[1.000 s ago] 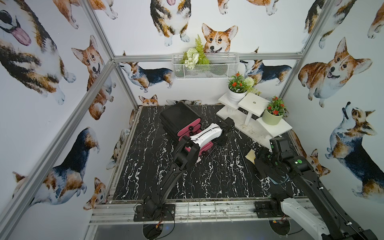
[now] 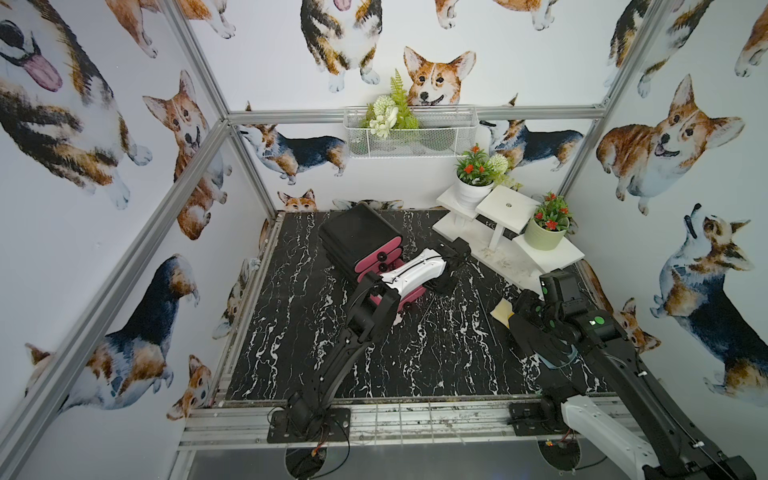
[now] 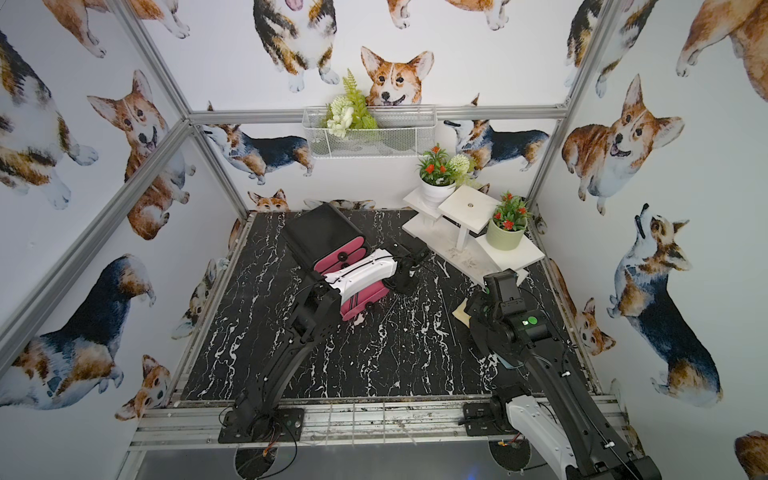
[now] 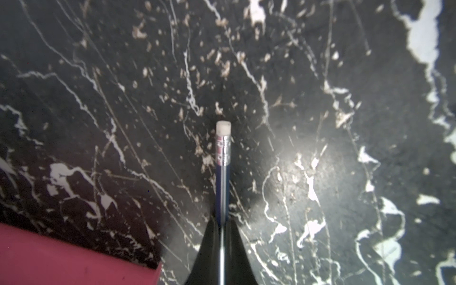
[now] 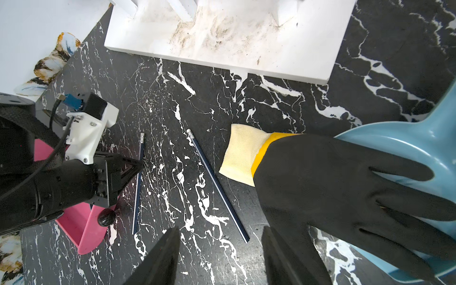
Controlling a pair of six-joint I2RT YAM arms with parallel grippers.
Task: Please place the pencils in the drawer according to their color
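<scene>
In the left wrist view a dark blue pencil [image 4: 222,190] with a silver band and white eraser runs between the fingers of my left gripper, which is shut on it. The right wrist view shows the same pencil [image 5: 137,199] beside an open pink drawer [image 5: 92,232]; whether it is clear of the table cannot be told. A second dark pencil [image 5: 216,182] lies on the black marbled table to its right. My right gripper is open above the table, nothing between its fingers. The black drawer box [image 2: 360,232] stands at the back left.
A black glove with a cream cuff [image 5: 242,152] rests over a light blue object [image 5: 394,137] at the right. Behind them stands a white shelf [image 5: 228,42] with potted plants [image 2: 546,232]. The front middle of the table is clear.
My left gripper end has moved slightly toward the front over the last second. The right arm has moved slightly up and toward the back; the drawer box and the glove look the same.
</scene>
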